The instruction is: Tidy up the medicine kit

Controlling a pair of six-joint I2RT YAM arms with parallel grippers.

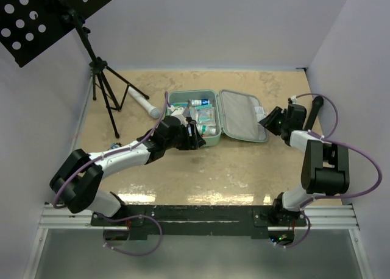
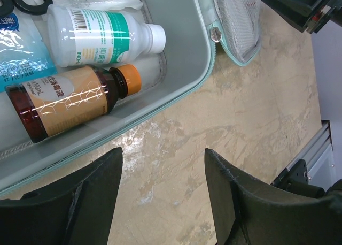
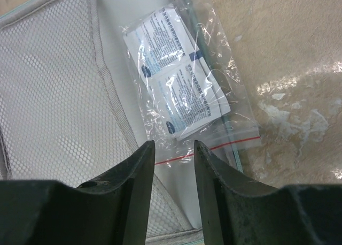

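In the right wrist view a clear bag of packets lies flat, outside the mesh pocket, across the bare margin of the lid and over its outer edge. My right gripper stands open over the bag's red-lined end, with a gap between its fingers. Seen from the top, the lid is laid open to the right of the medicine case. Within the case are a white bottle, a brown bottle and a blue packet. My left gripper is open and empty beside the case's front edge.
A black music stand and a white roll stand to the case's left. A black bar lies behind the right arm. The tabletop in front of the case is clear.
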